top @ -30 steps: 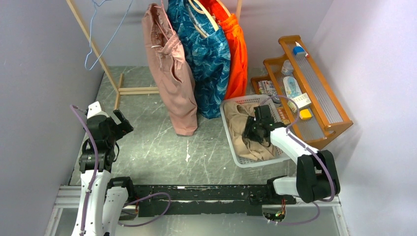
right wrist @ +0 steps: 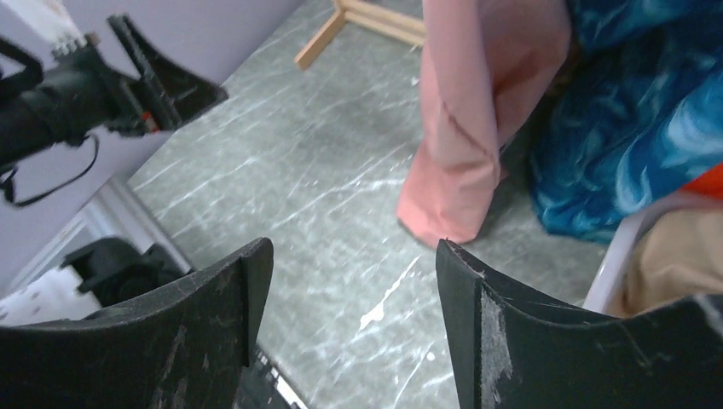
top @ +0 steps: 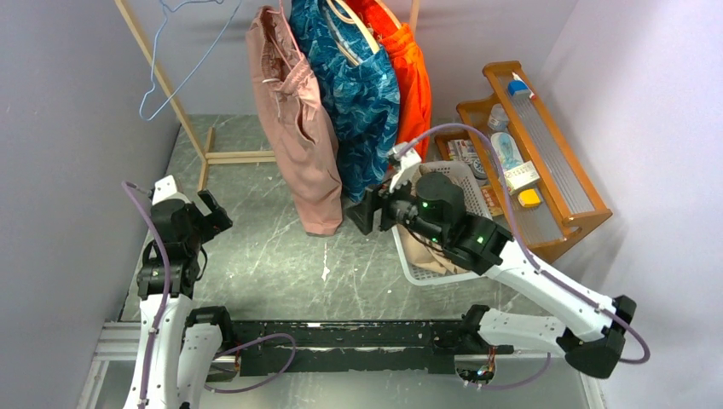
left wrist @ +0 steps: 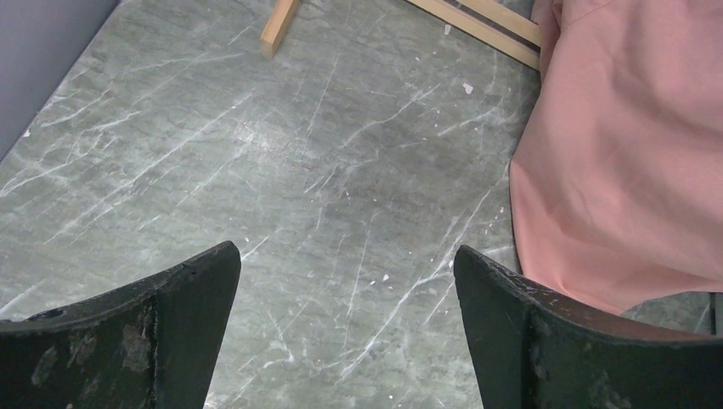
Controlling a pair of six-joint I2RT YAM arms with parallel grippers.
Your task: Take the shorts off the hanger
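Note:
Three garments hang from the rack at the back: pink shorts on a pink hanger, blue patterned shorts, and orange shorts on the right. At the upper left a light blue hanger hangs bare. Beige cloth lies in the grey basket, partly covered by my right arm. My right gripper is open above the basket's left side, pointing left, with nothing between its fingers. Over the floor at the left, my left gripper stands open and empty, well apart from the pink shorts.
A wooden shelf with small boxes and bottles stands at the right. The rack's wooden foot lies on the floor at the back left. Bare marble floor is clear between the two grippers.
My right gripper has risen out of the basket, where the beige cloth lies, and swung left towards the hanging shorts. The bare blue hanger sways slightly. My left arm stays put.

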